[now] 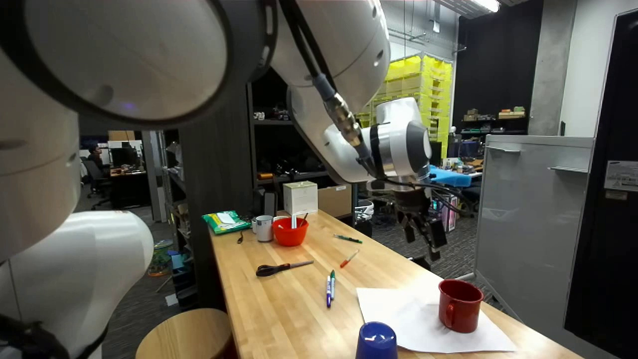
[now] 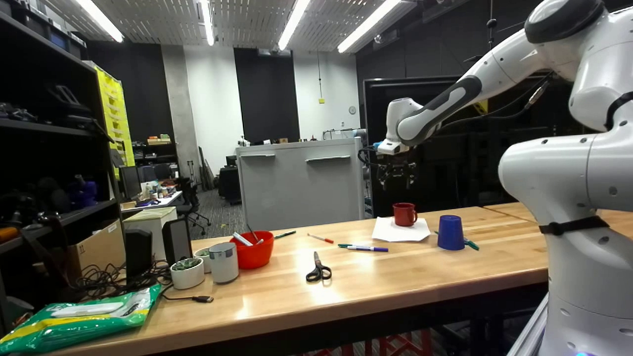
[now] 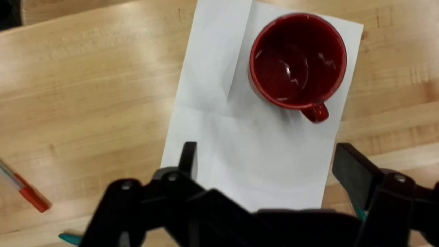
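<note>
A red mug (image 3: 298,61) stands upright on a sheet of white paper (image 3: 263,156), its handle toward the bottom of the wrist view. My gripper hangs above the table, open, its fingers (image 3: 357,175) wide apart with only the paper seen below the gap. In exterior view 1 the gripper (image 1: 423,239) is up and behind the mug (image 1: 460,305), clear of it. Exterior view 2 also has the gripper (image 2: 397,175) over the paper (image 2: 401,229), above the mug (image 2: 405,214) and not touching it.
An upside-down blue cup (image 2: 451,232) stands near the paper. Several pens, including a red one (image 1: 349,258), and scissors (image 1: 283,267) lie mid-table. At the far end are a red bowl (image 1: 290,231), a grey mug (image 1: 263,228) and a green packet (image 1: 226,222). Bare wood lies between.
</note>
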